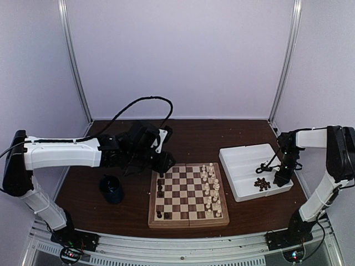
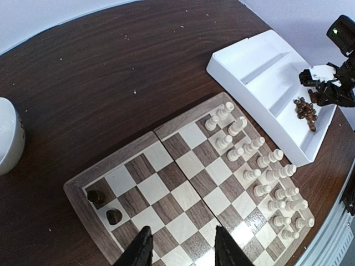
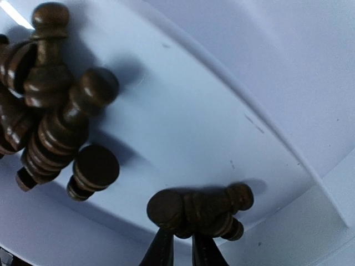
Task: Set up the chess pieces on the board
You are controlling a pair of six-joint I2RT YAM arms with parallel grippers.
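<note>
The chessboard [image 1: 183,208] has white pieces [image 2: 253,173] along its right side and a few dark pieces [image 2: 96,196] along its left. My left gripper is open and empty over the board's left part. In the white tray [image 1: 233,172], dark pieces [image 3: 61,127] lie heaped in one compartment, with a smaller group [image 3: 208,210] apart from them. My right gripper is down at that smaller group, fingertips partly hidden under the pieces, fingers part open; whether any piece is between them is unclear.
A dark cup [image 1: 111,189] stands left of the board. The table [image 1: 194,138] behind the board is clear except for a white cup near the board's back-left corner. The tray's other compartments look empty. Walls enclose the back and sides.
</note>
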